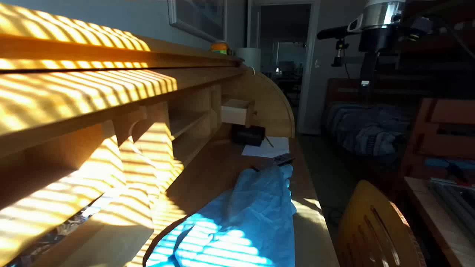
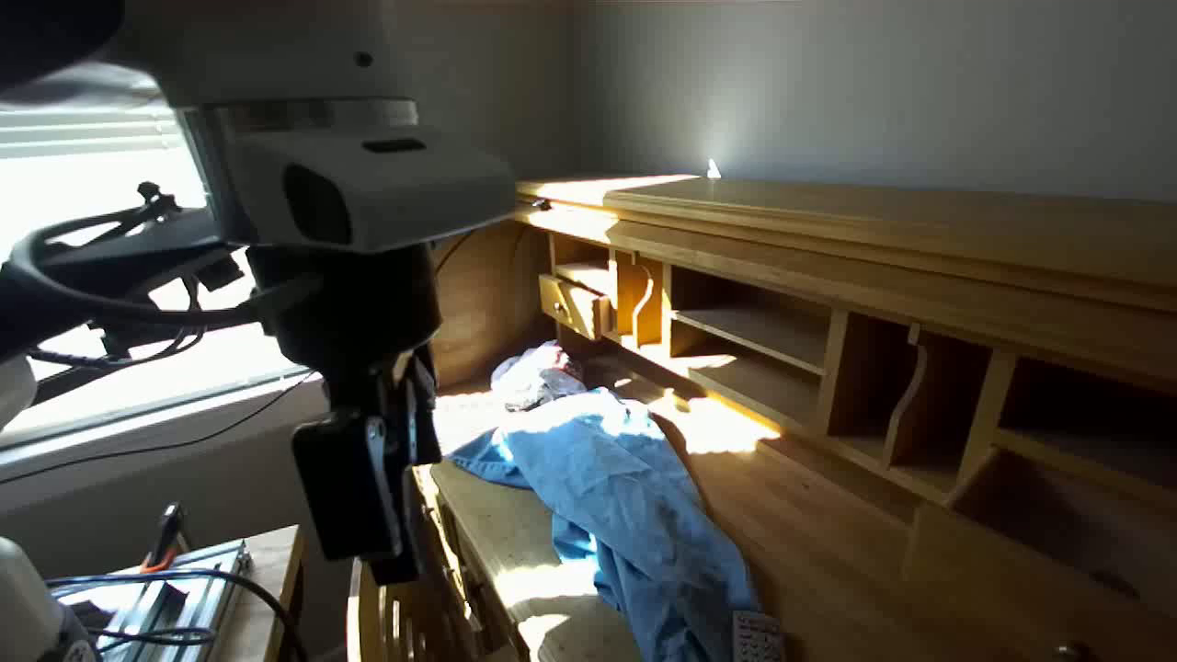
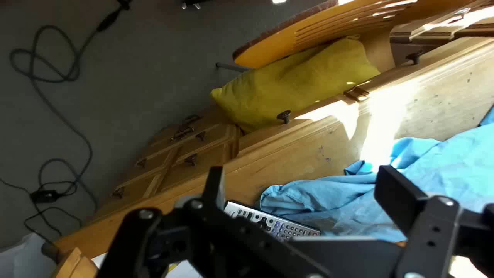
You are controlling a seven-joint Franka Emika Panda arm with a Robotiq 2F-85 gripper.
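Note:
Spread along the wooden desk is a crumpled blue cloth (image 1: 262, 200), partly lit by striped sunlight; in exterior view 2 the cloth (image 2: 629, 485) reaches toward the near edge. A grey remote control (image 3: 273, 224) lies against the cloth's end, its lower part hidden by my gripper in the wrist view. My gripper is open and empty, its two black fingers well apart out in front of the desk, beyond its front edge. In exterior view 2 the gripper (image 2: 386, 552) hangs in the air to the left of the cloth, apart from it.
Cubbies and shelves (image 2: 761, 331) line the desk's back, with a small drawer (image 2: 574, 305) pulled out. A black box (image 1: 249, 135) and white paper (image 1: 267, 147) lie at one end. A wooden chair (image 1: 376, 227) with a yellow cushion (image 3: 296, 83) stands at the front.

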